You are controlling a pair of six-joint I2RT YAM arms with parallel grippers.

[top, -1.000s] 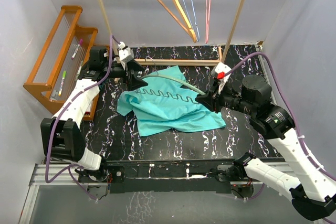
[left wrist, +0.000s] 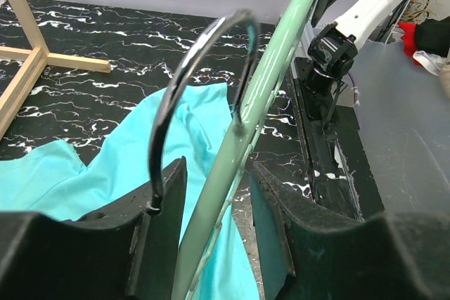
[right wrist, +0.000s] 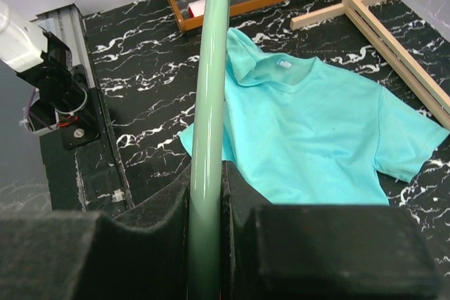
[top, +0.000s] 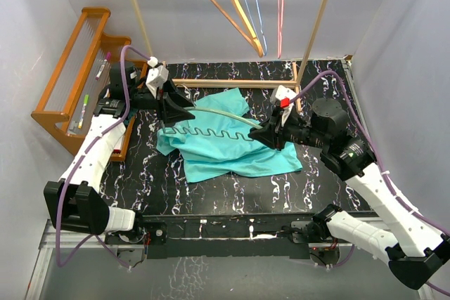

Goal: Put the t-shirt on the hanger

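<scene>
A pale green hanger [top: 220, 112] with a metal hook [left wrist: 169, 103] is held horizontally above the cyan T-shirt [top: 232, 156], which lies spread and somewhat folded on the dark marble surface. My right gripper [top: 264, 131] is shut on the hanger at its right end. My left gripper [top: 184, 109] is at the other end; in the left wrist view its fingers stand partly apart on either side of the hanger, and whether they touch it is unclear. The shirt's collar [right wrist: 285, 72] shows in the right wrist view.
A wooden rack [top: 70, 103] with pens stands at the left. A wooden frame [top: 218, 83] runs along the back. Wooden, blue and pink hangers [top: 232, 1] hang above. Walls close in on both sides.
Both arms have moved slightly toward the front and left, carrying the hanger a little lower in the top view. The T-shirt has not moved.
</scene>
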